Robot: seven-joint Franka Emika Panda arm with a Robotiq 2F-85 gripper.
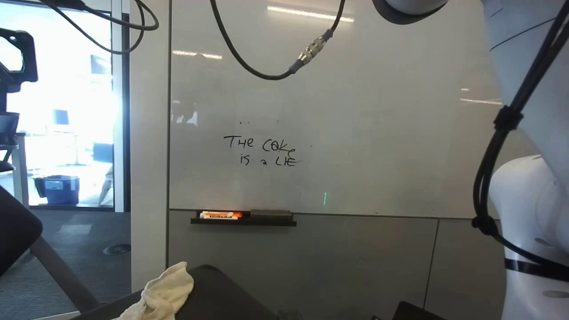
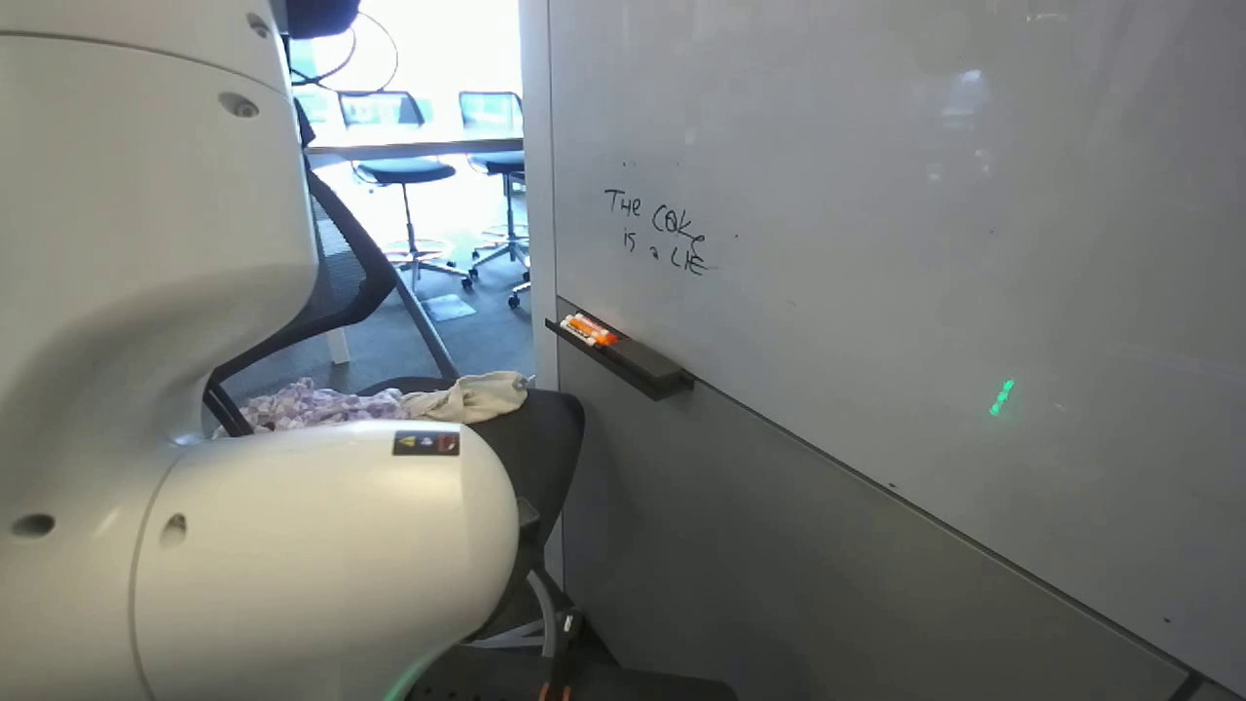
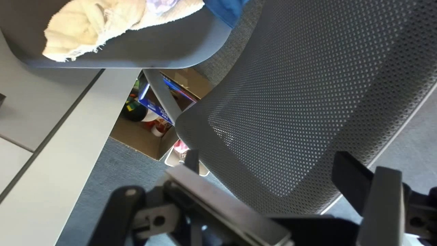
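In the wrist view my gripper stands open, its two fingers wide apart and nothing between them. Behind that gap is the mesh backrest [image 3: 311, 90] of a black chair. A cream cloth [image 3: 90, 24] with a frayed edge lies on the chair seat [image 3: 164, 47], at the upper left. Beside it show a bit of pale purple cloth [image 3: 160, 4] and a blue cloth [image 3: 227, 10]. Exterior view 2 has the cream cloth [image 2: 473, 397] next to the purple patterned cloth [image 2: 315, 405]. Only a dark part of the hand reaches the left edge of exterior view 1.
A whiteboard [image 1: 384, 133] with handwriting stands behind the chair. Its tray [image 1: 242, 222] holds orange-and-white markers [image 1: 220, 215] and an eraser [image 1: 270, 214]. On the floor sits an open cardboard box [image 3: 139, 137] of mixed items. Cables [image 1: 266, 76] hang from the arm.
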